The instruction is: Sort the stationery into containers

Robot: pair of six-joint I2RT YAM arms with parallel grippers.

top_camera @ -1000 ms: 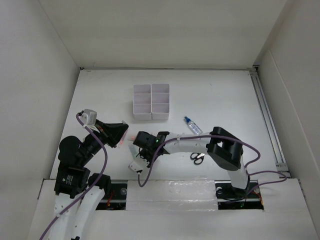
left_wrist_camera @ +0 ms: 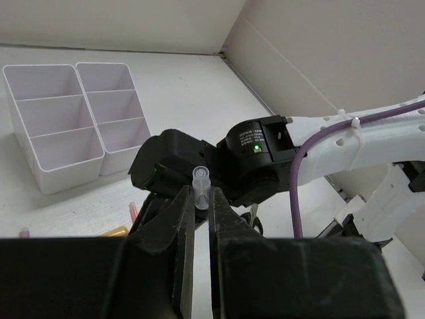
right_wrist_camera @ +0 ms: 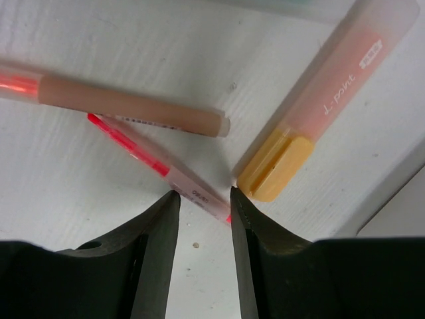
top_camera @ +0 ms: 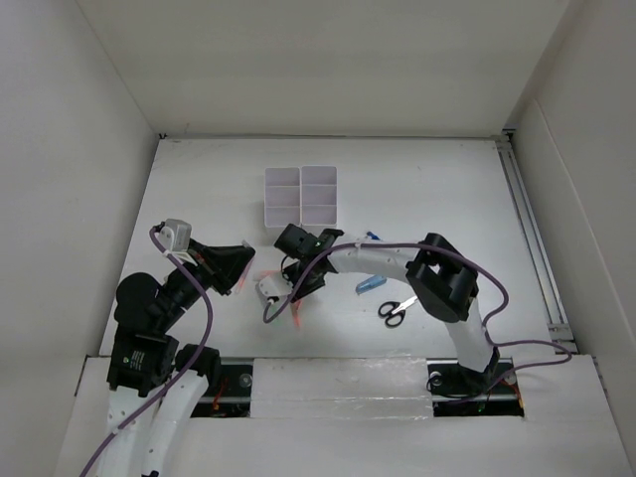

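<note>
My left gripper (top_camera: 238, 260) is raised at the left, shut on a clear-capped pen (left_wrist_camera: 201, 186). My right gripper is low over the table, part open, its fingers either side of a thin red pen (right_wrist_camera: 139, 147). Near that lie a brownish pen (right_wrist_camera: 133, 109) and a pink highlighter with orange cap (right_wrist_camera: 279, 159). In the top view, scissors (top_camera: 392, 316) and a blue item (top_camera: 370, 283) lie to the right. The two compartment containers (top_camera: 282, 198) stand at the back.
The right arm (top_camera: 368, 260) spans the middle, partly hiding items beneath. Table space is clear at back right and back left.
My right gripper and arm have moved toward the back, uncovering the blue item near the scissors and covering more of a blue-capped item. The left arm is nearly still.
</note>
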